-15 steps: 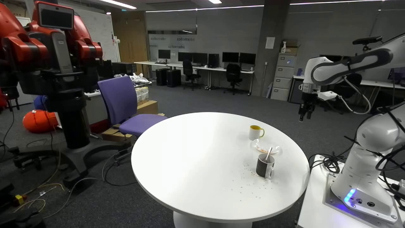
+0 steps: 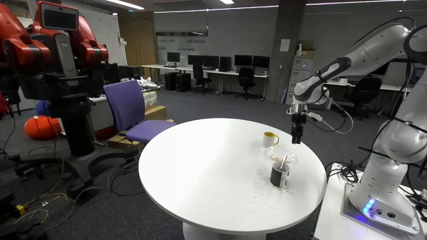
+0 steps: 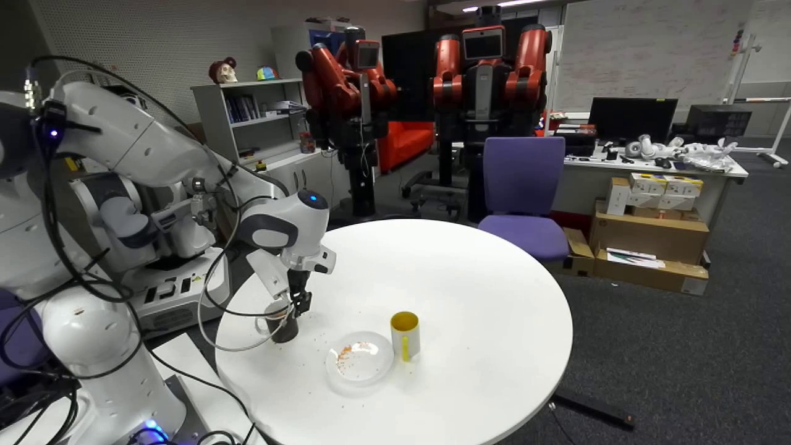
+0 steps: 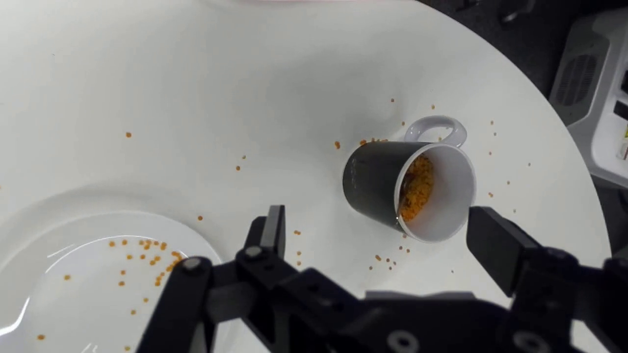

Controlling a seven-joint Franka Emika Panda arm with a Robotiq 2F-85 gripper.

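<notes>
A dark mug (image 2: 279,175) with a white interior and handle stands upright near the table's right side, a spoon (image 2: 284,161) leaning out of its top. Orange grains (image 4: 418,187) fill the bottom of that mug in the wrist view, where the spoon is hard to make out. Beside it lies a clear shallow plate (image 3: 361,360) with scattered orange bits. A white mug with a yellow inside (image 3: 405,335) stands on the plate's other side. My gripper (image 2: 296,138) hangs above the table, open and empty, apart from everything; its fingers (image 4: 272,230) show widely spread in the wrist view.
Orange grains are spilled on the white round table (image 2: 208,160) around the dark mug. The table's left half is clear. A purple chair (image 2: 132,108) stands at the far-left edge. A loose cable loops beside the arm in exterior view 2.
My gripper has moved left and down, from off the table's right side to above it near the plate. The mugs, plate and spoon have stayed put.
</notes>
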